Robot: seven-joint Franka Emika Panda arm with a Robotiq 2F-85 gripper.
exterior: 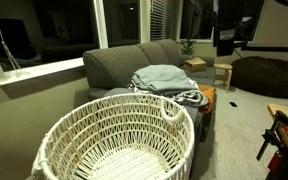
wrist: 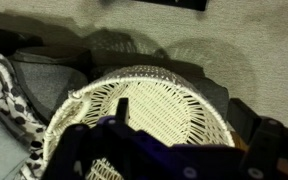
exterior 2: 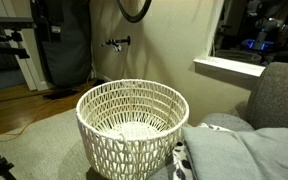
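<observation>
A white woven basket (exterior: 119,140) stands in the foreground, looking empty in every view; its open top faces up in the second exterior view (exterior 2: 132,130). From the wrist camera, my gripper overlaps the basket's opening, its dark fingers (wrist: 120,112) spread wide with only basket weave visible between them. In the first exterior view the gripper (exterior: 225,46) hangs high at the upper right. A grey-blue blanket (exterior: 162,77) lies heaped on the sofa beyond the basket, over a patterned cloth (exterior: 192,97).
A grey sofa (exterior: 119,66) runs along the window wall. Black-and-white patterned cloth (wrist: 14,95) lies close beside the basket in the wrist view. An orange cloth (exterior: 209,98) hangs by the sofa's edge. Carpet (exterior: 229,130) is open to the right.
</observation>
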